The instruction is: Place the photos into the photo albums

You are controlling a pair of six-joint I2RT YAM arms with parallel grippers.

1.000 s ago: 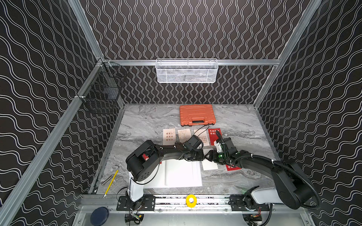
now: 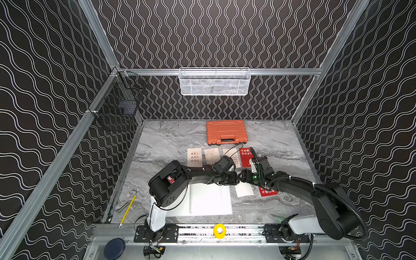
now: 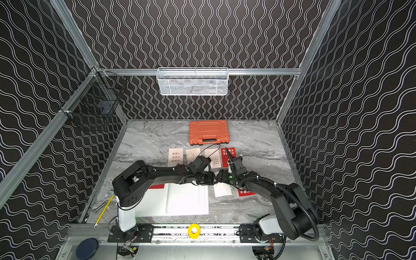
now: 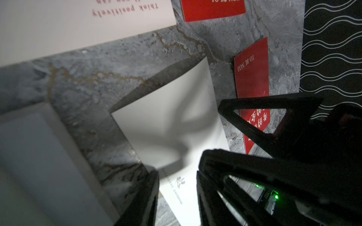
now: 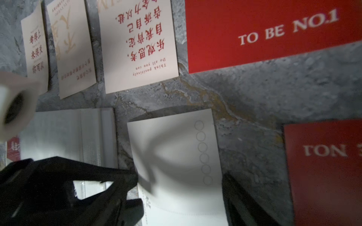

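A white photo card (image 4: 169,120) lies between album and red card, with my left gripper and right gripper low over it from either side, fingers apart. Whether either grips the card's edge I cannot tell. The open album (image 2: 210,201) lies left of it on the table. Several other cards lie behind: pale ones (image 5: 139,45), a red one (image 5: 264,33). Another red card (image 5: 324,169) lies to the right, partly under the right arm in the top views.
An orange case (image 2: 226,130) stands at the back centre. A yellow tool (image 2: 127,209) lies at the front left and a yellow ring (image 2: 219,231) on the front rail. The table's back corners are clear.
The white card has shifted slightly to the right. My right arm has moved a little to the right and toward the back, and my left gripper has shifted slightly right.
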